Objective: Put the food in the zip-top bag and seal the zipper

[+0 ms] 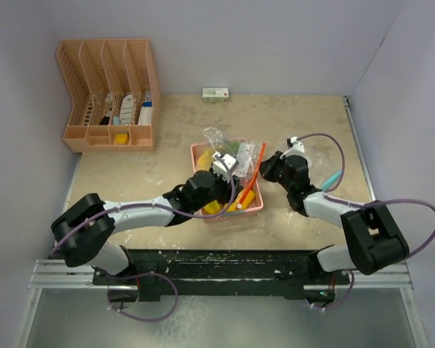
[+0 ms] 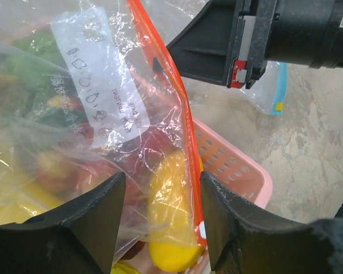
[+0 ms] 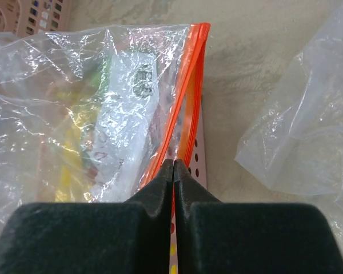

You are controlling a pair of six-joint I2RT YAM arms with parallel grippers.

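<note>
The clear zip top bag [image 2: 131,108] has an orange zipper strip [image 1: 253,175] along its right edge and a white printed panel. In the right wrist view, the strip's two sides stand apart toward the far corner. Yellow, green and reddish food [image 2: 174,200] shows through the film; one yellow piece sticks out past the bag's near edge. My left gripper stands part open at the strip's near end, its fingers spread with film between. My right gripper is shut, tips at the strip; whether the edge is pinched there is unclear.
A pink perforated basket [image 2: 246,171] lies under the bag. Another clear bag with a blue strip [image 1: 331,180] is to the right. An orange divided rack [image 1: 72,138] stands at the back left and a small box [image 1: 215,94] at the back. Bare table lies in front of the rack.
</note>
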